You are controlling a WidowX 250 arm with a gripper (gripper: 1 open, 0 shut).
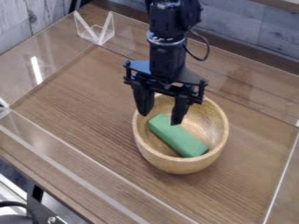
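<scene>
My black gripper (163, 103) hangs over the far-left part of a tan round bowl (181, 159) in the middle of the table. A green oblong block (177, 136) lies inside the bowl, below the gripper. My gripper is open.
The wooden table (76, 118) is clear to the left and to the right of the bowl. A clear plastic V-shaped object (96, 26) stands at the back left, near the table's edge. The back edge runs behind the arm.
</scene>
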